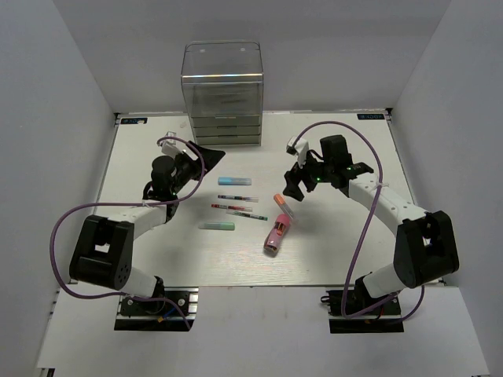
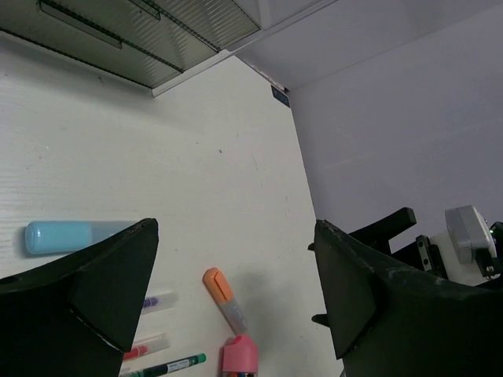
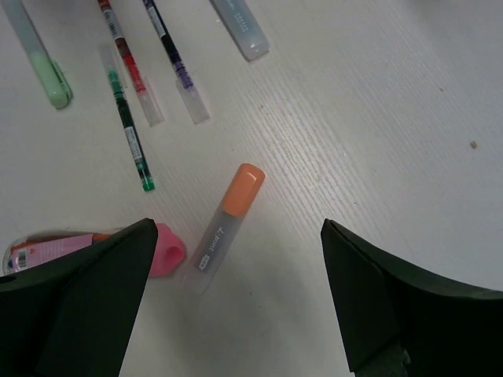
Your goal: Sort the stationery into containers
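Note:
On the white table lie a blue marker, a green marker, thin pens in purple, red and green, an orange highlighter and a pink bottle-like item. My left gripper is open and empty above the upper left of the table, with the blue marker below it. My right gripper is open and empty above the right side; in the right wrist view the orange highlighter lies between and beyond its fingers, on the table below.
A clear tiered drawer unit stands at the back centre. Grey walls bound both sides. The table is bare around the cluster of stationery, especially behind it and at the front.

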